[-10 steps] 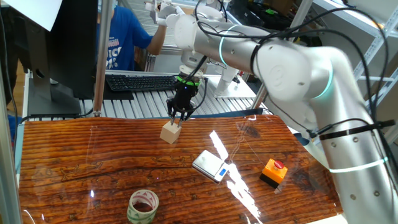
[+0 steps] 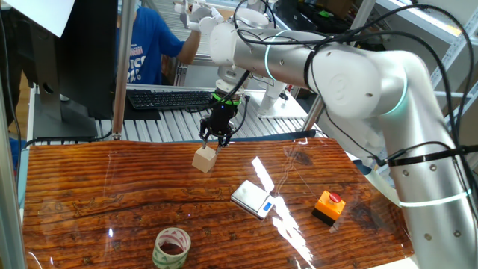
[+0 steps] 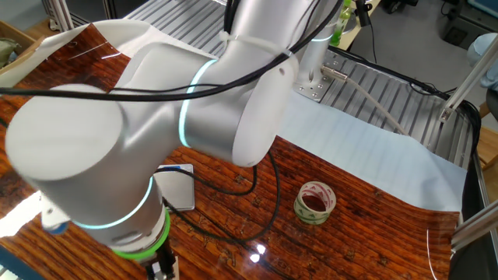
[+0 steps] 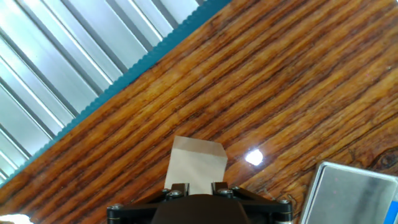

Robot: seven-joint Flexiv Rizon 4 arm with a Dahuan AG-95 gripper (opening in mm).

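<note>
A pale wooden block (image 2: pixel 204 158) rests on the glossy brown table near its back edge. My gripper (image 2: pixel 214 142) is just above the block and slightly to its right, fingers apart. In the wrist view the same block (image 4: pixel 197 165) shows ahead of and below the gripper, its near end hidden by the gripper body. The two fingertips (image 4: pixel 180 187) stand apart over it, and no grip on it shows. In exterior view 2 the gripper (image 3: pixel 163 271) is cut by the lower edge, and the block is mostly hidden.
A small silver scale (image 2: pixel 253 198) lies right of the block. Further right is an orange box with a red button (image 2: pixel 328 205). A tape roll (image 2: pixel 172 247) sits at the front. Behind the table edge are a ribbed metal surface (image 4: pixel 56 62) and a keyboard (image 2: pixel 168 99).
The arm has shifted slightly. Now it is a little up and right. The block has stayed in place.
</note>
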